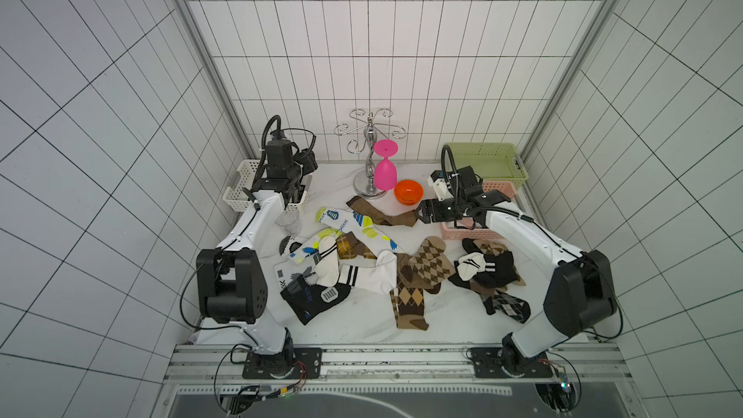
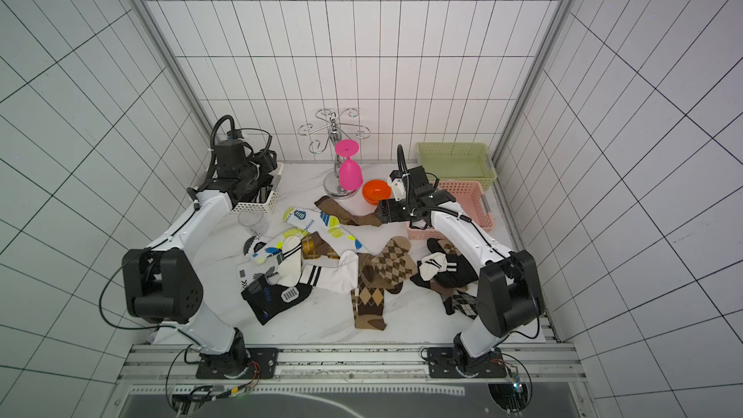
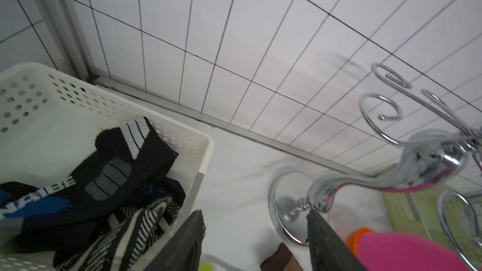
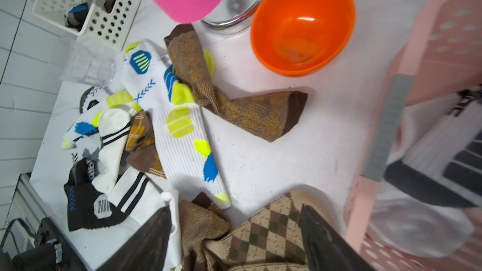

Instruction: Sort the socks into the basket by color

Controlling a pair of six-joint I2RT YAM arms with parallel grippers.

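Observation:
Black socks point(image 3: 125, 170) lie inside the white basket point(image 3: 200, 158), and my left gripper stands open by its right side, empty. White socks with dark stripes point(image 4: 441, 140) are in the pink basket point(image 4: 361, 205). Left of that basket my right gripper hangs open above the table with nothing held. Below it lie brown argyle socks point(image 4: 266, 230); a plain brown sock point(image 4: 261, 113) is farther back. White socks with blue and yellow patches point(image 4: 175, 120), white striped socks point(image 1: 375, 274) and black socks point(image 1: 309, 298) spread over the left and middle. Another black-and-brown pile point(image 1: 495, 271) lies right.
An empty-looking green basket point(image 1: 483, 158) stands behind the pink one. At the back are a metal stand point(image 1: 370, 147), a pink goblet point(image 1: 385, 174) and an orange bowl point(image 1: 408, 192). A clear glass point(image 4: 90, 65) sits near the white basket.

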